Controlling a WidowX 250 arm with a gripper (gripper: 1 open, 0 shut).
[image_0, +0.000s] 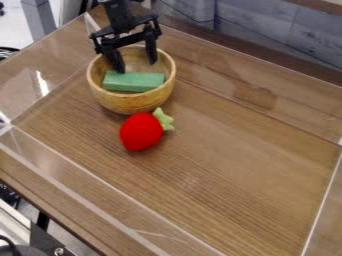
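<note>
My black gripper (131, 50) is open over the back half of a round wooden bowl (130, 103), its fingers reaching down into the bowl's upper area. A green block (135, 81) lies in the bowl beneath and in front of the fingers, with nothing seen held between them. A red strawberry-like object (142, 133) with green leaves sits on the wooden table just in front of the bowl.
The table (241, 170) is bare across the middle and right. A blue-grey wall edge (283, 22) runs along the back right. The table's left edge drops off to a floor with cables.
</note>
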